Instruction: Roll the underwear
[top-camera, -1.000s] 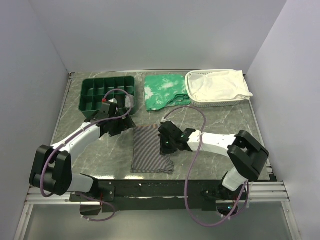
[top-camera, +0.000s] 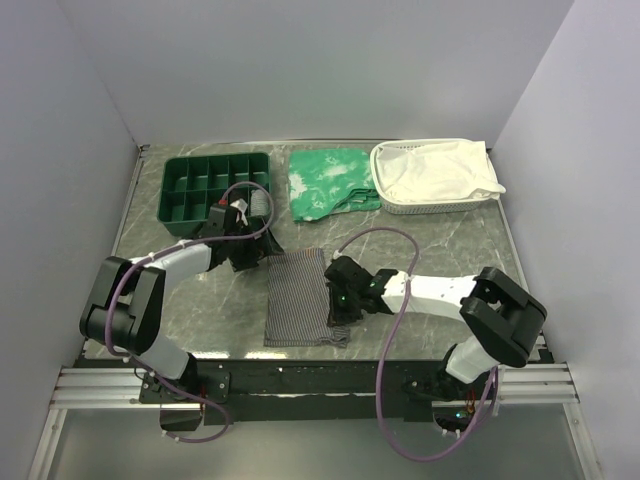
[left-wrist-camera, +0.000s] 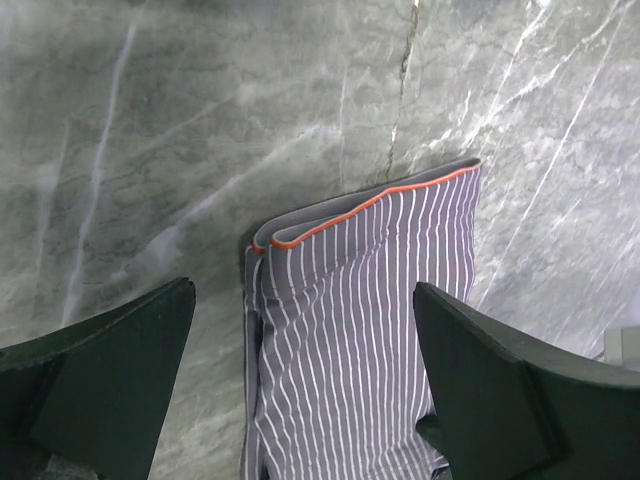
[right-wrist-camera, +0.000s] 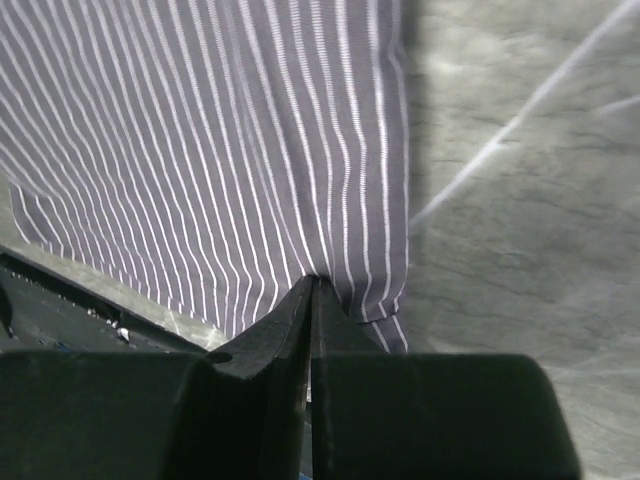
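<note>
Grey pinstriped underwear (top-camera: 295, 300) lies flat at the front middle of the table. In the left wrist view its folded waistband edge (left-wrist-camera: 360, 215), with orange trim, sits between and beyond the spread fingers of my left gripper (top-camera: 262, 248), open at the upper left corner. My right gripper (top-camera: 340, 310) is down on the right edge near the lower corner; in the right wrist view its fingers are shut on the striped fabric (right-wrist-camera: 200, 160), whose gripped part is mostly hidden.
A green divided box (top-camera: 185, 180) with a grey roll in it stands at back left. A green cloth (top-camera: 325, 175) and a white basket (top-camera: 430, 205) holding white cloth are at the back. Bare table lies to either side.
My right gripper has moved toward the front along the underwear's right side and is now down on it. My left gripper and arm have shifted slightly to the right.
</note>
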